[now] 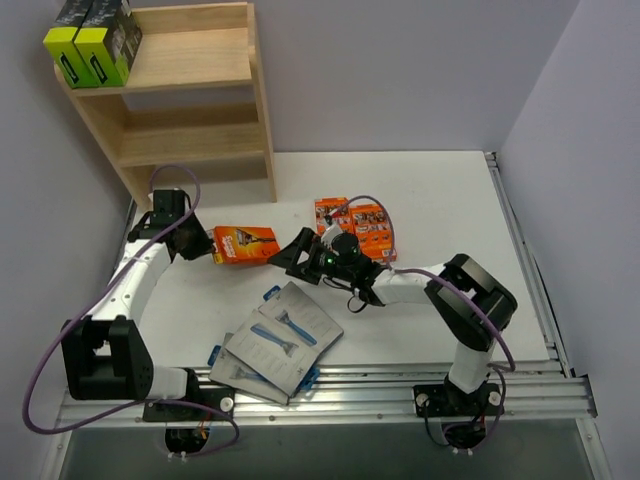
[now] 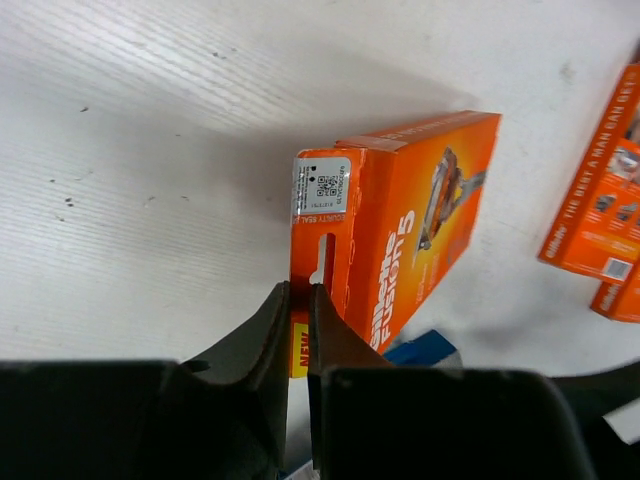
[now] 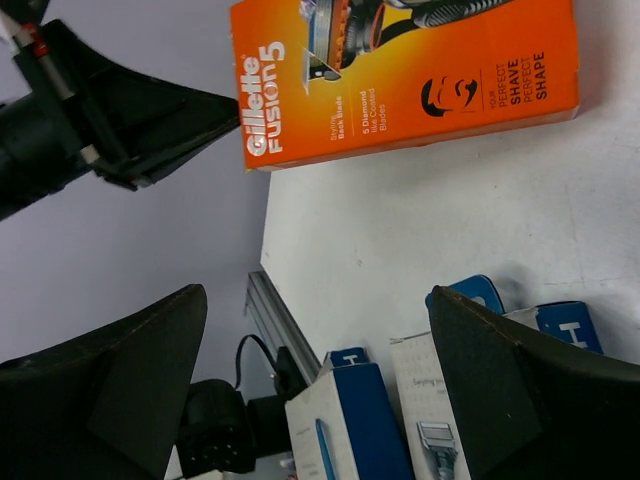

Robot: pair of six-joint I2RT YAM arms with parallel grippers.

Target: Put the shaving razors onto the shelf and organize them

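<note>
An orange Gillette Fusion 5 razor box (image 1: 246,245) lies in front of the shelf (image 1: 190,134), raised at least partly off the table. My left gripper has its fingers close together on the box's thin hanging tab, with orange and yellow card showing between them. Facing the box's other end, my right gripper (image 1: 288,252) is open. In the right wrist view the box (image 3: 420,100) crosses the top, beyond the spread fingers and not between them. More orange razor boxes (image 1: 372,235) lie at the table's back, partly covered by the right arm.
Several grey-white razor packs with blue edges (image 1: 285,335) are stacked at the front middle. Two green-black boxes (image 1: 95,45) stand on the shelf's top left; its middle board (image 1: 190,134) is bare. Open table lies to the right.
</note>
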